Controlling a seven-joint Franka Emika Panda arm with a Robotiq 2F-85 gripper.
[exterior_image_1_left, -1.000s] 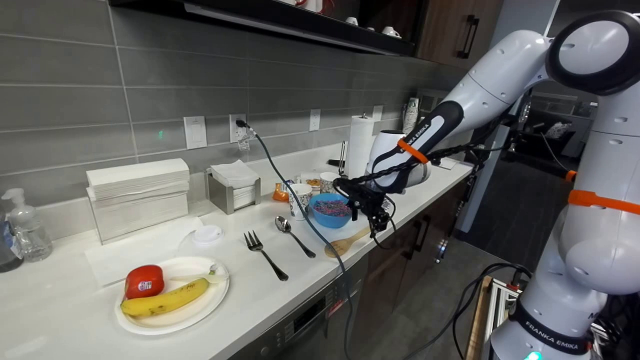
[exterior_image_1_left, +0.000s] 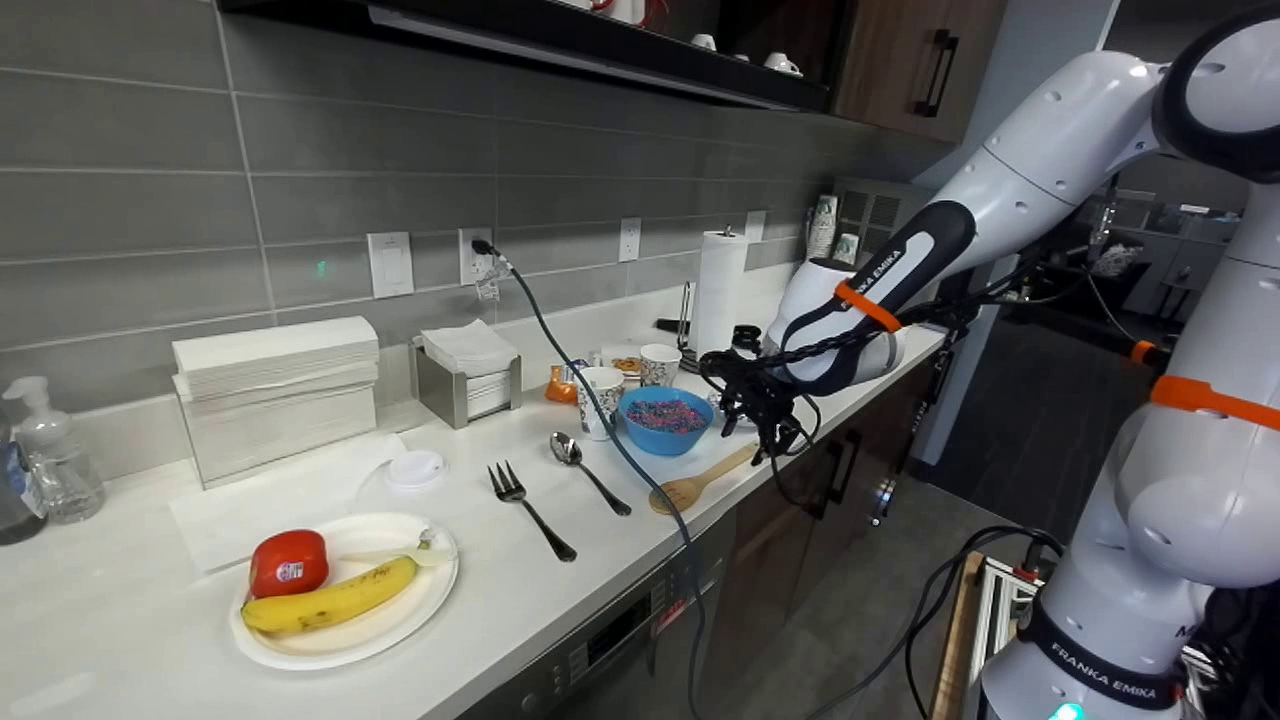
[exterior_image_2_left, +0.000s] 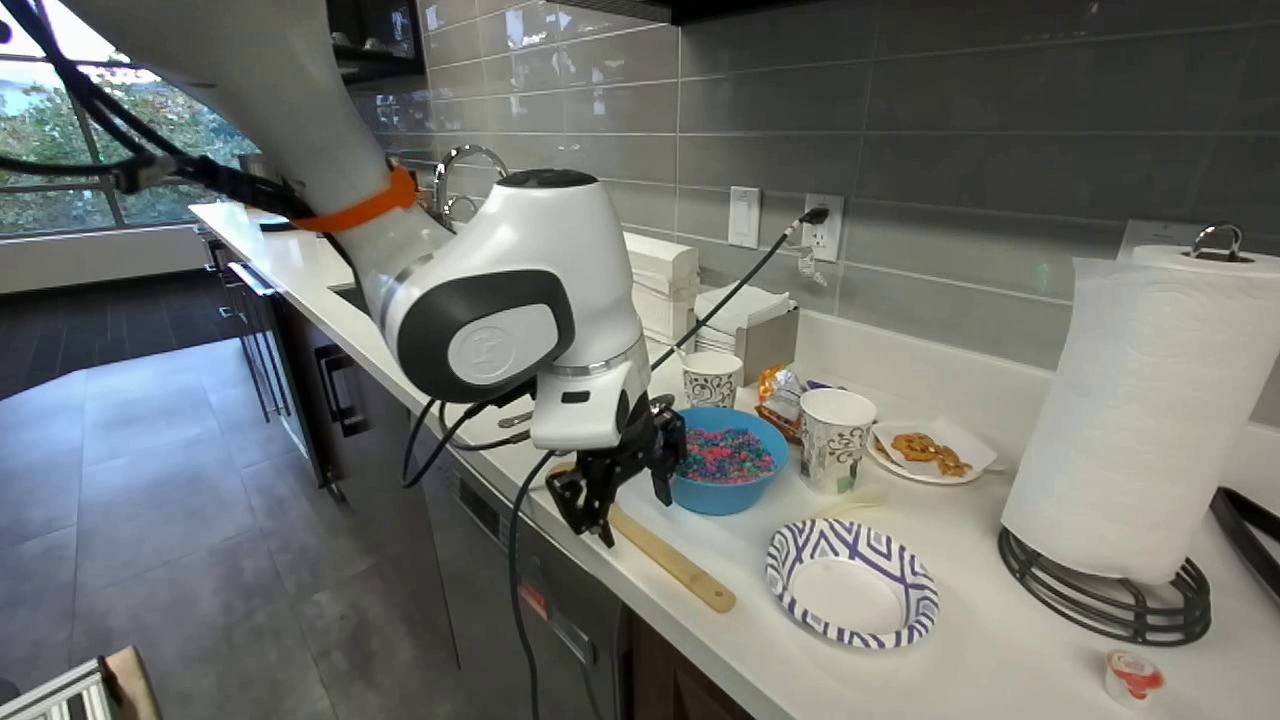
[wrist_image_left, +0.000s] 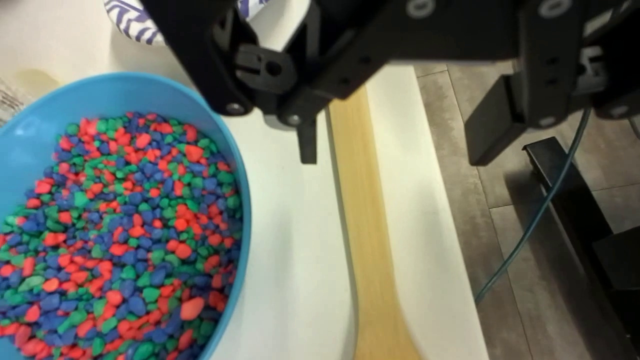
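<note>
A wooden spoon (wrist_image_left: 363, 198) lies on the white counter along its front edge. My gripper hangs above the spoon, its fingers apart and nothing held. In the wrist view one of its fingers (wrist_image_left: 307, 143) is over the counter between bowl and spoon; the other is over the floor beyond the edge. Beside the spoon stands a blue bowl (exterior_image_2_left: 723, 494) of red, green and blue pebbles. From exterior view 2, the gripper (exterior_image_2_left: 636, 516) partly covers the spoon's middle, while the handle end (exterior_image_2_left: 708, 589) shows clear.
A patterned paper bowl (exterior_image_2_left: 849, 586), a paper cup (exterior_image_2_left: 834, 438) and a paper towel roll (exterior_image_2_left: 1134, 420) stand around the blue bowl. A fork (exterior_image_1_left: 531, 510), a metal spoon (exterior_image_1_left: 588, 472) and a plate (exterior_image_1_left: 426, 588) with fruit lie farther along. A cable (exterior_image_1_left: 612, 438) crosses the counter.
In exterior view 1 the arm and gripper have shifted right, along the counter toward the spoon's handle end. The spoon and bowl stay where they were.
</note>
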